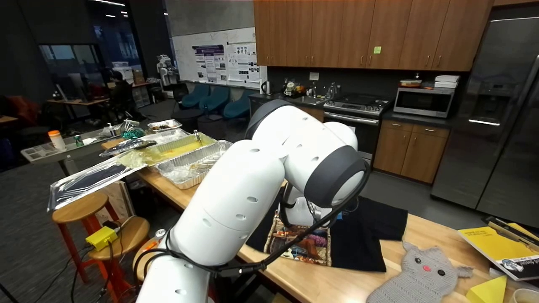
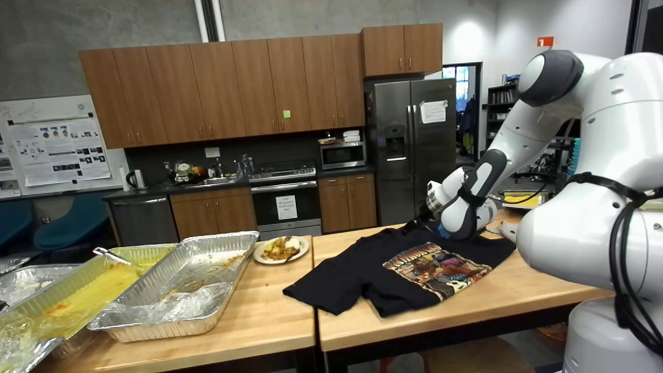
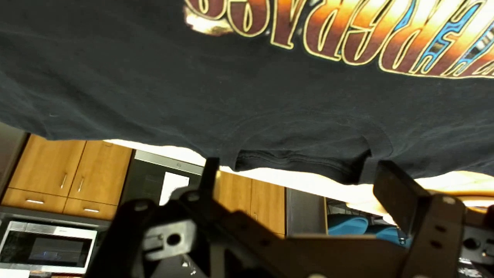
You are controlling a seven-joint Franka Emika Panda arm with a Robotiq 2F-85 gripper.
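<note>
A black T-shirt (image 2: 348, 267) with a colourful printed picture (image 2: 438, 267) lies spread on the wooden table. In the wrist view its neckline (image 3: 305, 118) runs between my two fingers, with the print's lettering (image 3: 342, 32) above. My gripper stands open at the collar edge, nothing clamped between its fingers; whether a fingertip touches the cloth I cannot tell. From the side, the gripper (image 2: 415, 225) is low over the shirt's far edge. The arm hides the gripper and part of the shirt (image 1: 356, 242) in exterior view 1.
Foil trays (image 2: 174, 286) and a plate of food (image 2: 281, 249) stand left of the shirt. A grey knitted toy (image 1: 422, 275), a yellow book (image 1: 497, 247) and a yellow paper shape (image 1: 487, 291) lie at the table's other end. Bare tabletop (image 2: 360, 326) shows in front of the shirt.
</note>
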